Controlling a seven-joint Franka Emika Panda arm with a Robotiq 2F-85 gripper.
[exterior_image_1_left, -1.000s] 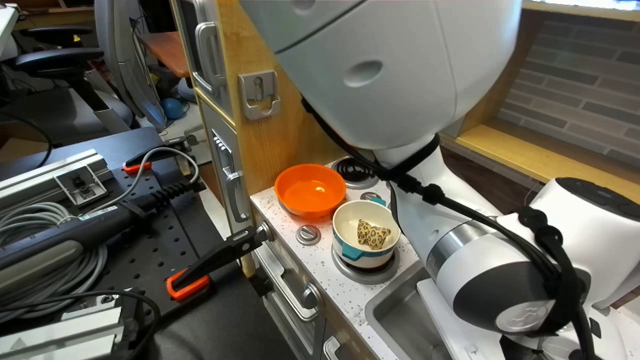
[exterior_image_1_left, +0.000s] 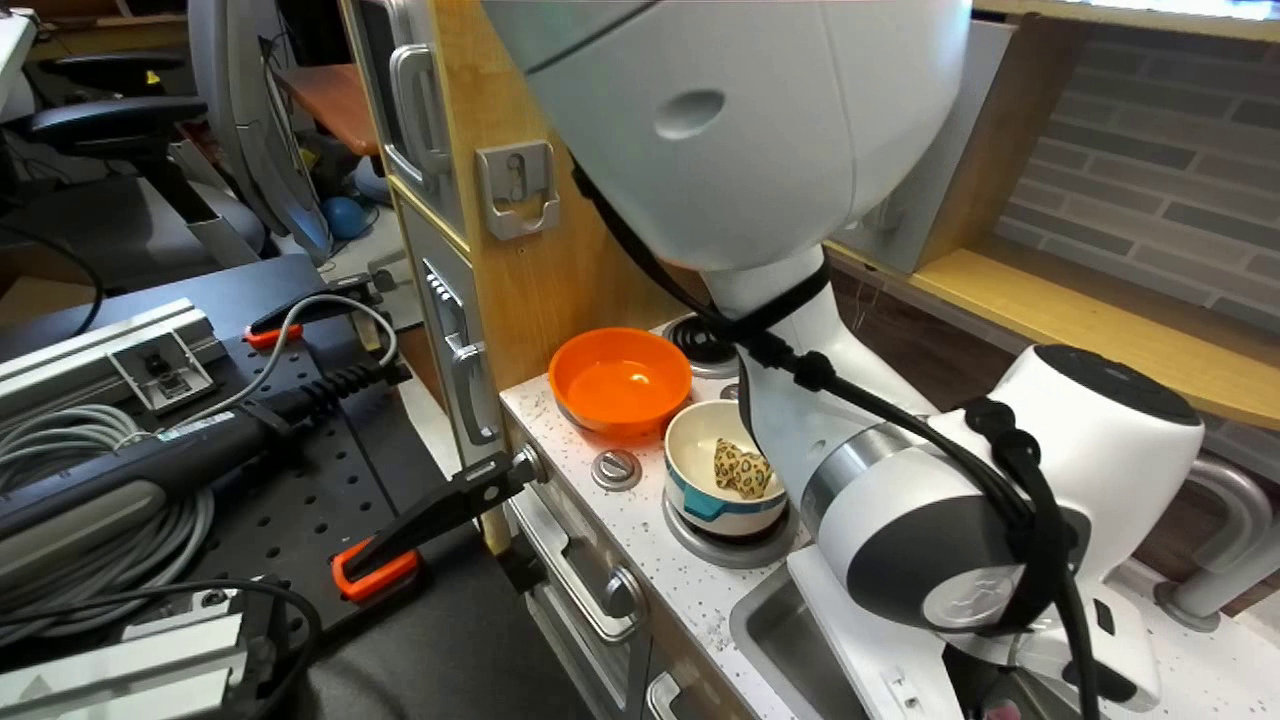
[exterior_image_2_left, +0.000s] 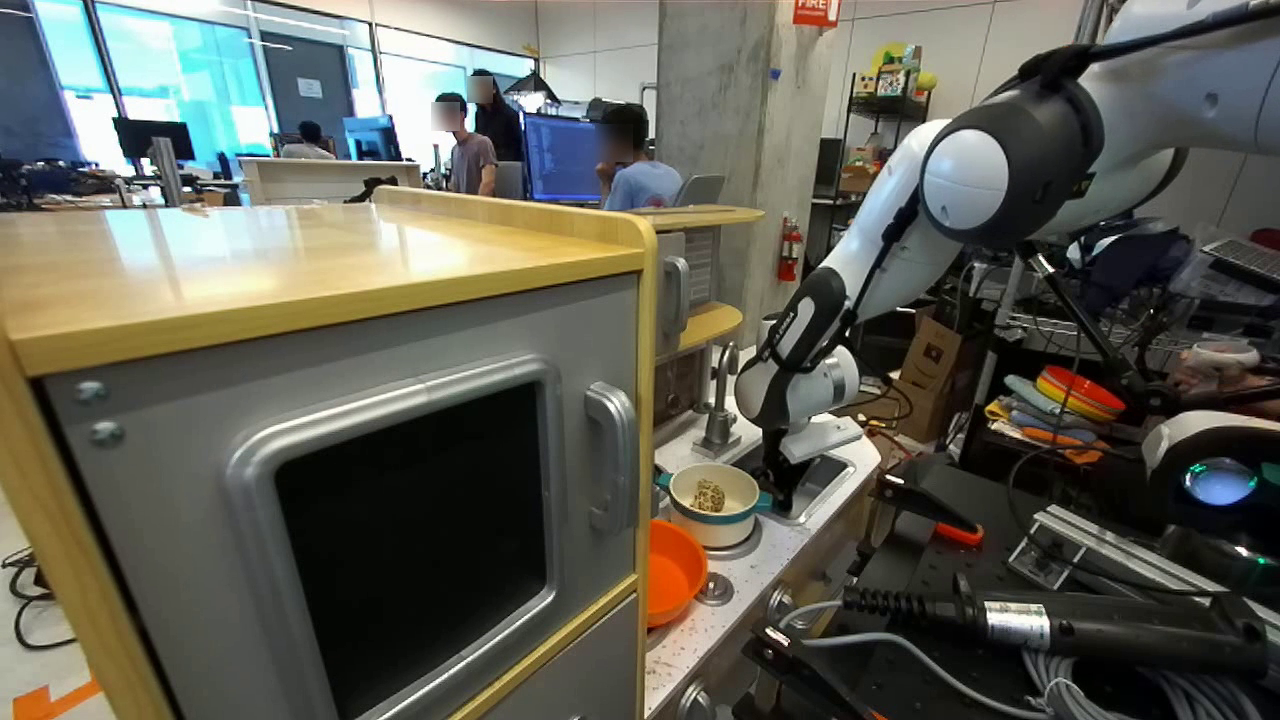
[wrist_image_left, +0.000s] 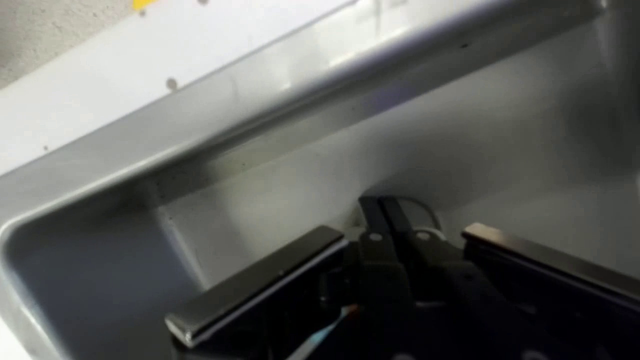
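My gripper is shut, its two dark fingers side by side with nothing showing between them. It points down into the grey metal sink (wrist_image_left: 240, 198), and a curved edge, too blurred to name, shows just behind the fingertips. In exterior view 2 the dark gripper (exterior_image_2_left: 786, 478) reaches into the sink (exterior_image_2_left: 830, 478) beside the pot. A cream pot (exterior_image_1_left: 692, 446) with teal handles rests on the front burner; a leopard-print cloth piece (exterior_image_1_left: 741, 468) lies inside. Behind it is an orange bowl (exterior_image_1_left: 620, 382). Most of the sink floor is dim.
The faucet (exterior_image_2_left: 720, 414) rises at the sink's back edge. Stove knobs (exterior_image_1_left: 615, 469) stand near the front of the speckled counter (exterior_image_1_left: 564, 420). A wooden shelf (exterior_image_1_left: 1080, 324) runs above. A black table with clamps and cables (exterior_image_1_left: 396, 564) sits beside the counter.
In exterior view 1 the arm has shifted left, toward the pot, and now covers the pot's right side and more of the sink. The pot, cloth piece and bowl have stayed put.
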